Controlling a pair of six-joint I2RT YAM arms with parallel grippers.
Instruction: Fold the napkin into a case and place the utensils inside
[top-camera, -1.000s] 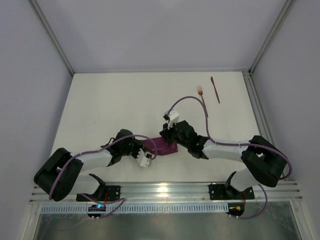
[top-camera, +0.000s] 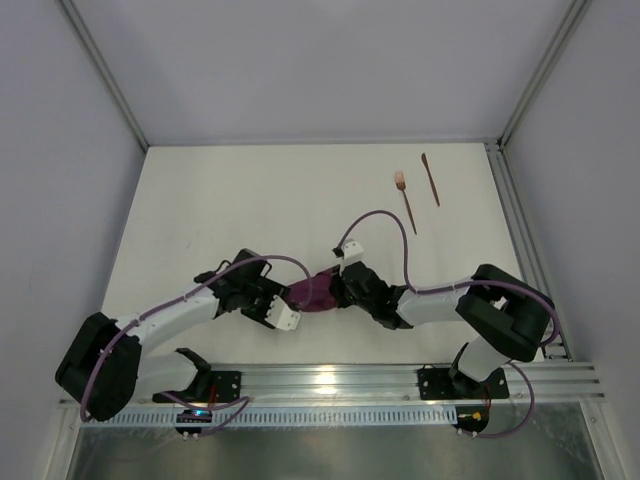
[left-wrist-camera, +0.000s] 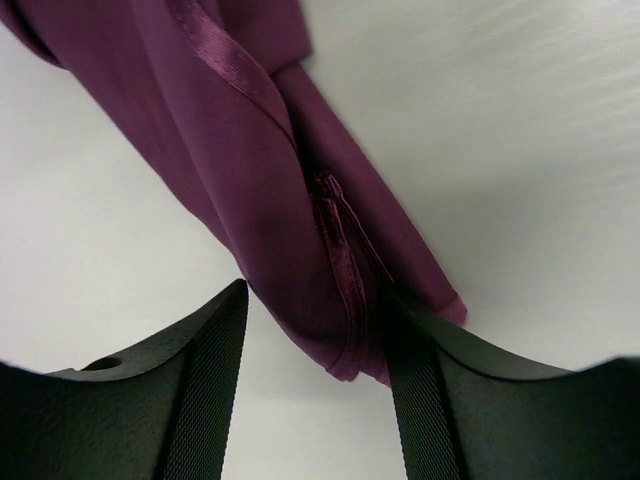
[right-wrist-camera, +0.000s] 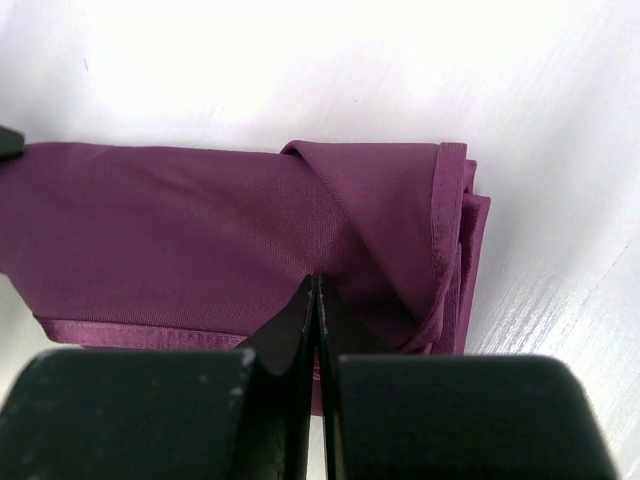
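Observation:
The purple napkin (top-camera: 312, 292) lies folded into a long strip between the two grippers. In the left wrist view its end (left-wrist-camera: 300, 260) is raised in a bulge at my left gripper, which stands part open around that fabric. My right gripper is shut, its tips pressed into the layered right end of the napkin (right-wrist-camera: 380, 220). A fork (top-camera: 402, 190) and a thin brown utensil (top-camera: 430, 178) lie side by side at the back right.
The white table (top-camera: 230, 190) is otherwise clear across the back and left. Grey walls and a metal frame border it on the sides and front.
My right gripper has come down and forward onto the napkin's right part.

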